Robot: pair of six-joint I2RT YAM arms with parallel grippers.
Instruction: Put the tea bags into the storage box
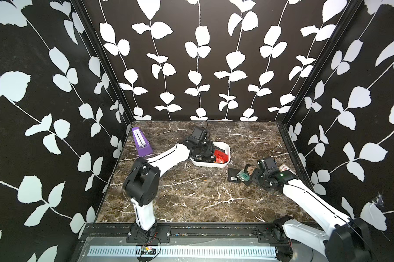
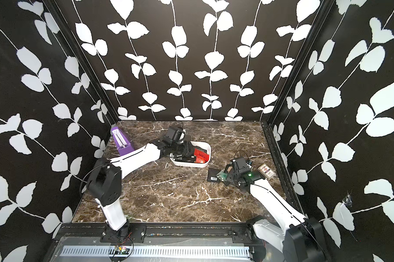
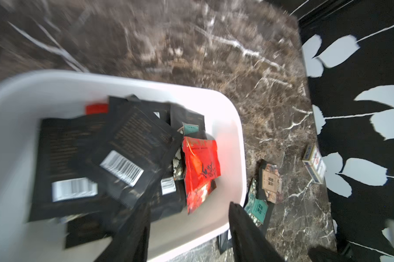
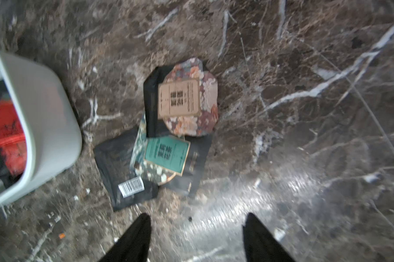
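Observation:
The white storage box (image 1: 204, 164) holds several black tea bags (image 3: 136, 146) and a red one (image 3: 202, 168). Over the box, my left gripper stands open, with nothing between its fingers. On the marble table to the right of the box lie overlapping tea bags: a pink floral one (image 4: 181, 98) on top, a green-labelled one (image 4: 166, 155), and a black one with a barcode (image 4: 127, 172). My right gripper is above the table close to this pile, its fingers apart and empty. In the top views the right arm covers part of the pile.
A small card-like box (image 2: 266, 171) lies near the table's right edge. At the left back stands a purple metronome-like object (image 1: 141, 141). The front middle of the table (image 1: 197, 200) is clear. Patterned walls enclose the back and sides.

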